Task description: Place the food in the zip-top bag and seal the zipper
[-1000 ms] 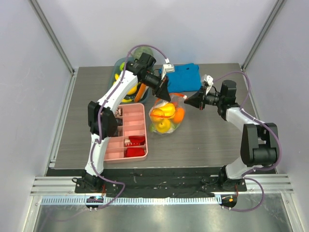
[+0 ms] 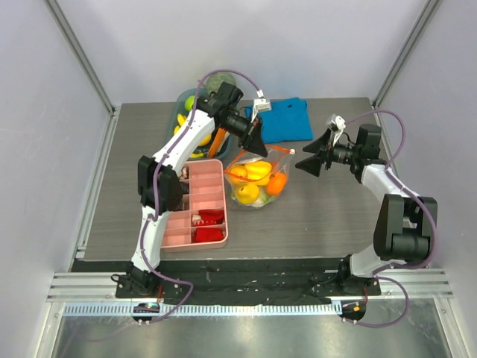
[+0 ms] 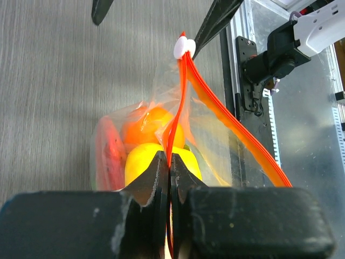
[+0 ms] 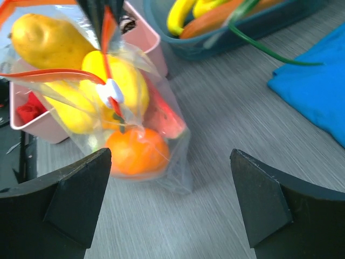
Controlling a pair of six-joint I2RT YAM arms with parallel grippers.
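Observation:
The clear zip bag holds yellow fruit, an orange and other produce. Its orange zipper has a white slider at the right end. My left gripper is shut on the bag's zipper edge partway along the back side of the open mouth, the orange strip running between its fingers. My right gripper stands open to the right of the bag, nothing between its fingers, pointing at the slider end.
A pink divided bin stands left of the bag. Behind are a teal basket of produce and a blue cloth. The table in front and to the right is clear.
My right gripper has backed away from the slider to the right and opened. The bag's right end has shifted slightly right. My left gripper stays in place.

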